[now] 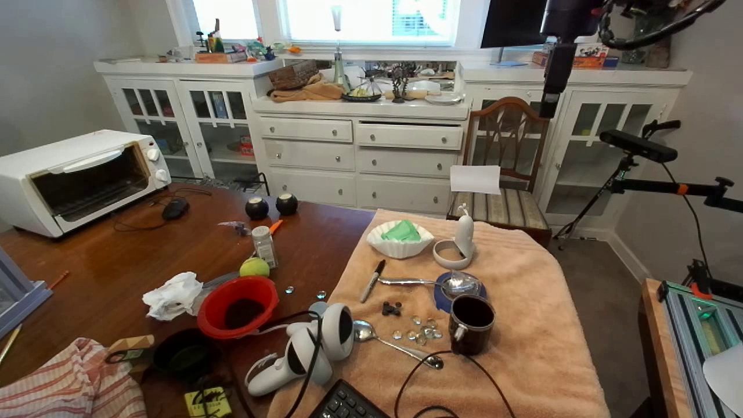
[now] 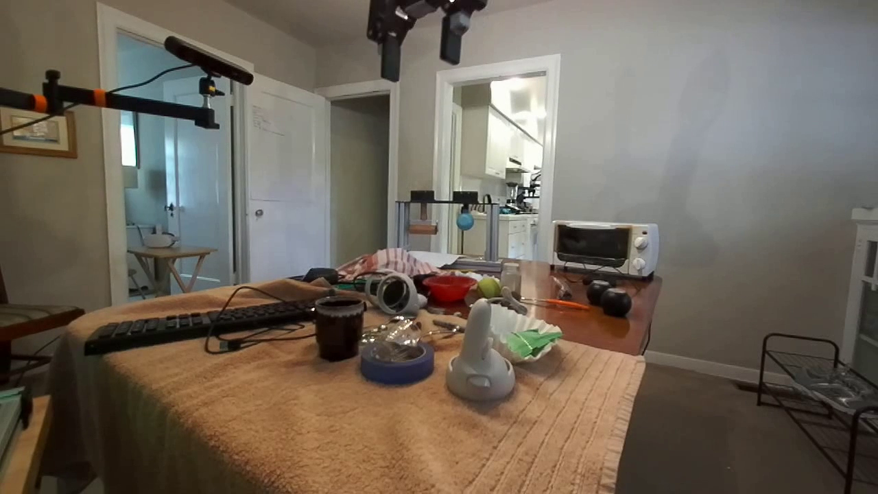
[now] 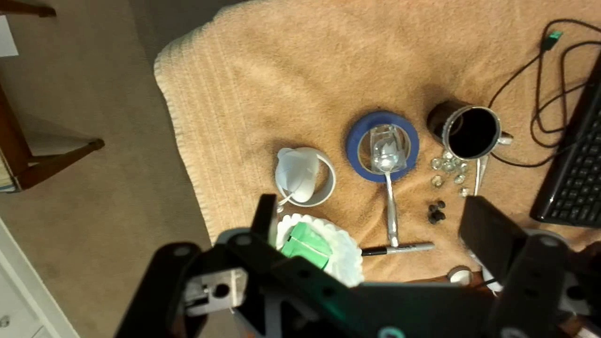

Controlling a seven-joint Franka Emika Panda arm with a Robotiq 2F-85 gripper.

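Note:
High above the towel-covered table my gripper (image 2: 418, 67) stands open, nothing between its fingers. Looking down in the wrist view, the gripper spans a silver spoon (image 3: 392, 211) lying on the towel well below. The spoon's bowl rests on clear plastic inside a blue tape roll (image 3: 354, 141). A black marker (image 3: 397, 249) touches or nearly touches the handle's end. To one side sit a dark mug (image 3: 436, 119) and several glass beads (image 3: 449, 165). A white controller (image 3: 298, 175) stands by a scalloped white bowl (image 3: 346, 256) with a green packet (image 3: 307, 245) inside.
On the bare wood are a red bowl (image 1: 209, 317), a tennis ball (image 1: 255, 267) and a toaster oven (image 1: 83, 182). A keyboard (image 2: 197, 325) and cables lie along one side of the towel. The towel (image 2: 313, 428) is clear toward exterior view 2.

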